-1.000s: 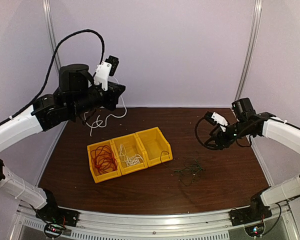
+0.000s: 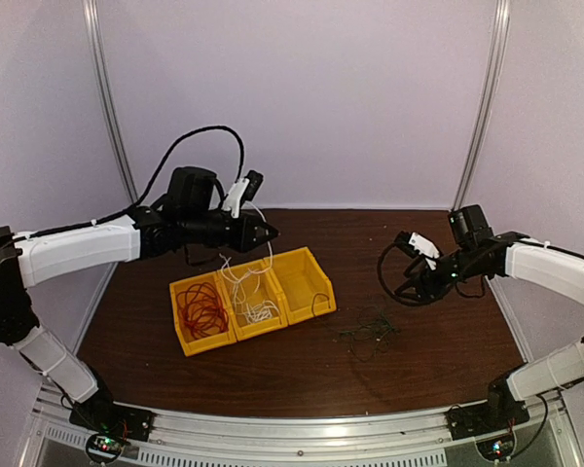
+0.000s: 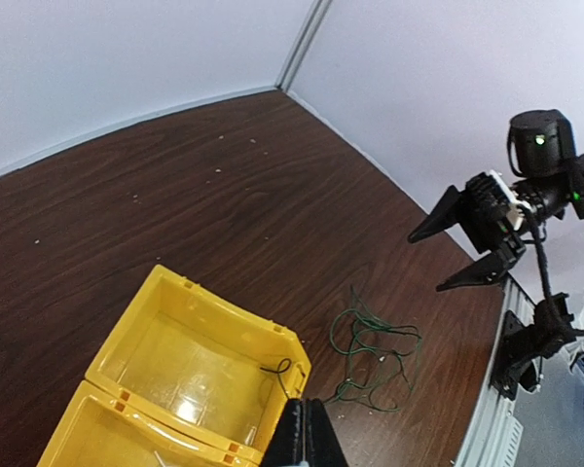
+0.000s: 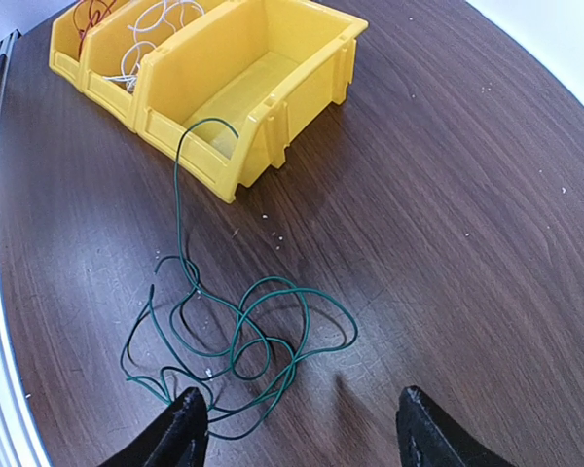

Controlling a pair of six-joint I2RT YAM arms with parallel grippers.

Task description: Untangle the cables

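Note:
My left gripper is shut above the bins, the white cable hanging from it into the middle bin, where more white cable lies coiled. Its closed fingers show at the bottom of the left wrist view. A loose tangle of green cable lies on the table, one end reaching over the front wall of the right-hand bin. Beyond the tangle, my right gripper stands open with nothing between its fingers. Red cable lies coiled in the left bin.
Three joined yellow bins stand left of centre; the right one is empty apart from the green end. Bare dark table stretches behind and right of them. Pale walls close in the back and sides.
My left gripper has come down and to the right, bringing the white cable over the bins; its hanging part now dips into the middle bin. The right arm has barely shifted.

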